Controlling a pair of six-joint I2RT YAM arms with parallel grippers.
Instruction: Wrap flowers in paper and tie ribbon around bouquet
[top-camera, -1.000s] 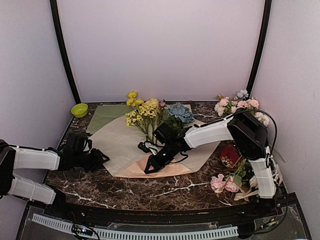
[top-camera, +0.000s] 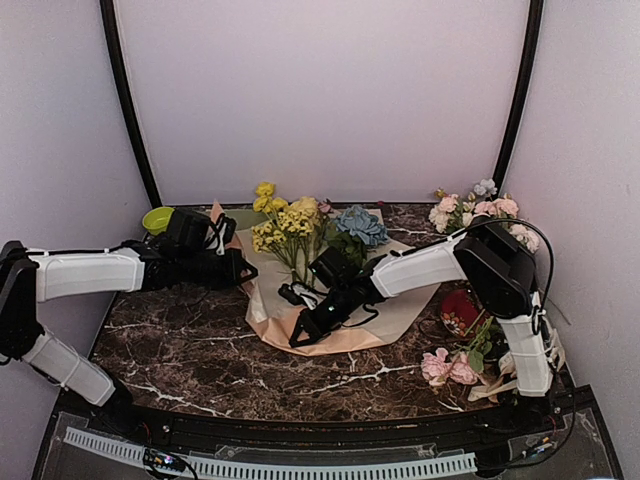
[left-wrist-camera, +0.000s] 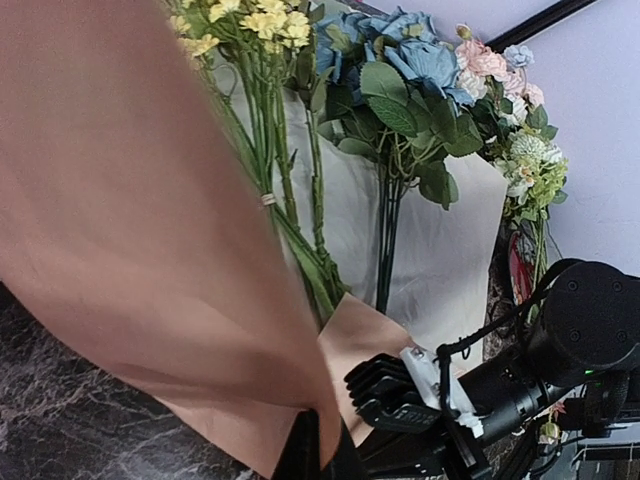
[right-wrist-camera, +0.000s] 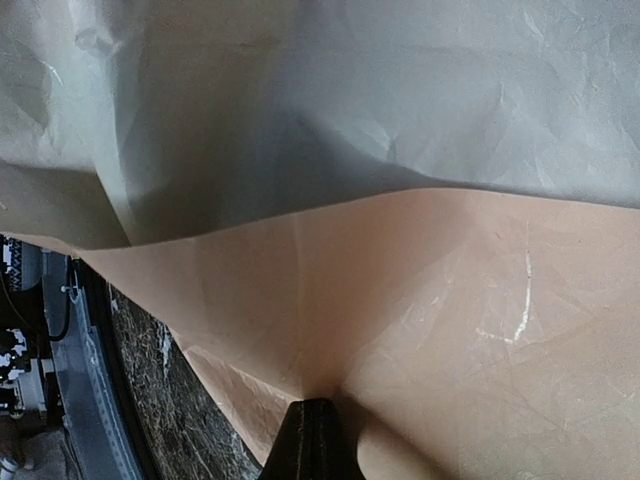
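Note:
Yellow flowers (top-camera: 295, 225) and blue flowers (top-camera: 360, 225) lie with their stems on the wrapping paper (top-camera: 400, 315), pale on one face and peach on the other. My left gripper (top-camera: 243, 275) is shut on the paper's left edge, lifting it so the peach face (left-wrist-camera: 130, 200) rises beside the stems. My right gripper (top-camera: 295, 337) is shut on the peach front edge (right-wrist-camera: 480, 340) at the table, below the stems, where the paper creases around its fingers.
Pink and white flowers (top-camera: 480, 210) lie at the back right, loose pink roses (top-camera: 440, 365) and a red round object (top-camera: 458, 310) at the right. A green bowl (top-camera: 157, 220) sits at the back left. The front-left table is bare.
My left gripper has moved up and to the right, raising and folding the paper's left side toward the flowers. The right gripper has stayed in place.

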